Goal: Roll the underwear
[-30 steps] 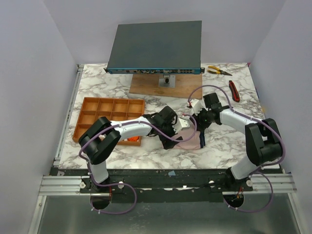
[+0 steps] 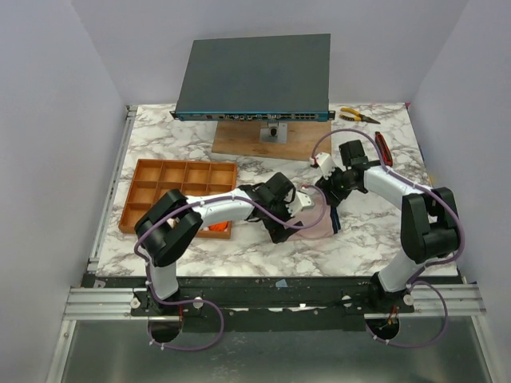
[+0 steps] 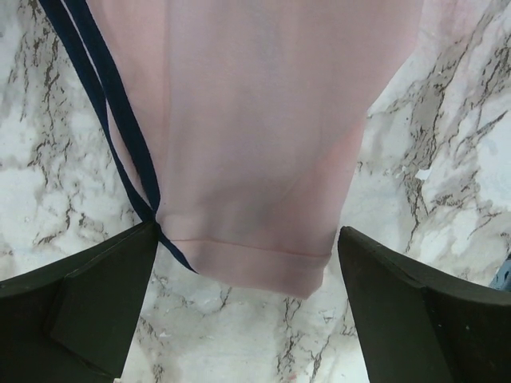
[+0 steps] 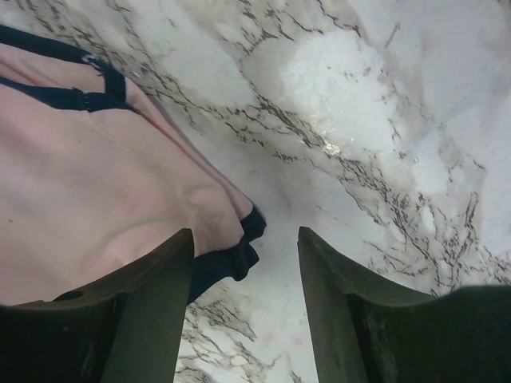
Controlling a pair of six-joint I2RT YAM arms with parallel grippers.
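Pale pink underwear (image 2: 314,225) with navy trim lies on the marble table, between my two grippers in the top view. Over its left end stands my left gripper, open, its fingers (image 3: 375,295) on either side of a narrow pink end whose left edge has navy piping. At the far right part of the cloth my right gripper is open. One finger (image 4: 180,259) is beside a navy-trimmed corner (image 4: 249,239); this corner lies in the gap, not gripped, with bare marble toward the other finger.
An orange divided tray (image 2: 172,171) stands on the left, partly under my left arm. A wooden board (image 2: 231,140) with a monitor-like device (image 2: 255,76) is at the back. Pliers (image 2: 359,115) and a red tool (image 2: 383,149) lie at the back right. Front marble is clear.
My right gripper has moved slightly to the right and back. My left gripper has shifted a little to the right. The cloth's right edge has moved slightly right.
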